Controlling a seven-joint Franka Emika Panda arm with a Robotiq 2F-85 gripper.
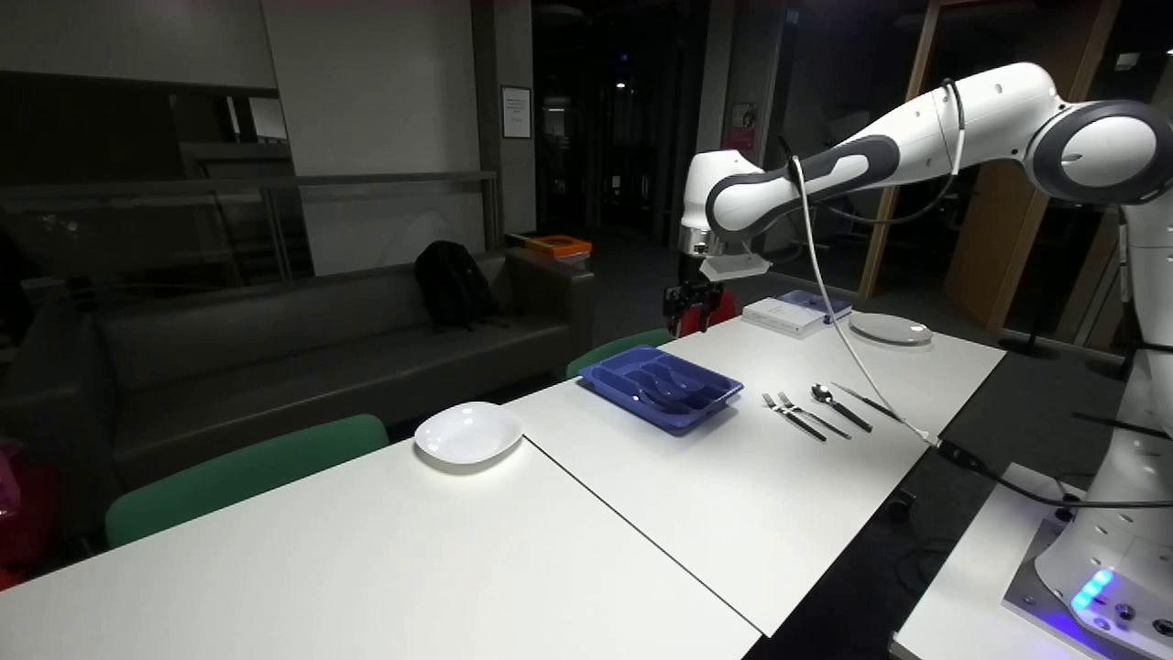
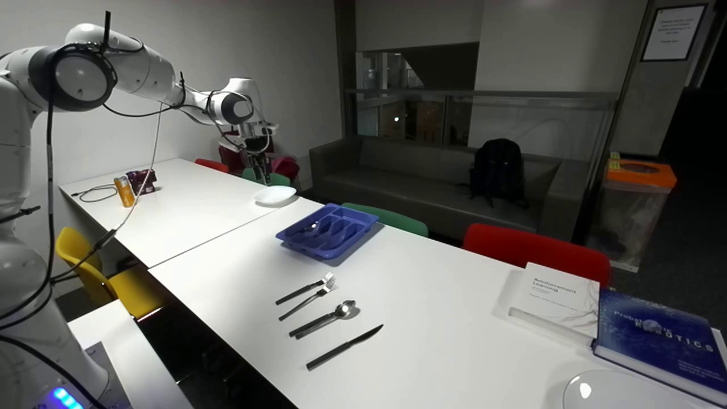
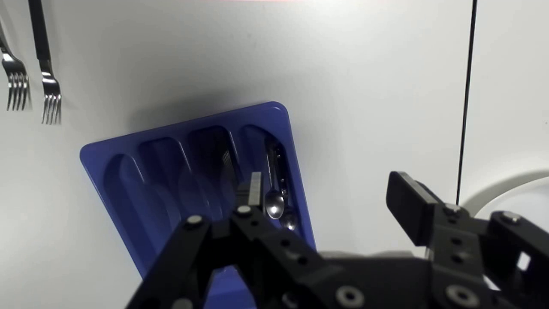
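Note:
My gripper is open in the wrist view, its fingers wide apart and nothing between them. It hangs well above the table, pointing down; exterior view 1 also shows the gripper [image 1: 693, 306]. Below it, the blue cutlery tray [image 3: 185, 127] extends under the left finger. Inside that tray lie a spoon [image 3: 275, 205], a second spoon beside it, and what looks like a fork in another slot. Two forks [image 2: 317, 292], one or two overlapping spoons [image 2: 344, 309] and a knife [image 2: 349, 345] rest on the bare table. A white bowl [image 1: 469, 433] stands near the far edge.
Two books [image 2: 555, 300] and a pale plate [image 2: 613, 392] occupy one table end. An orange can [image 2: 124, 191] and a dark red box [image 2: 141, 181] stand at the other. A white cable droops from the arm. Much of the tabletop is clear.

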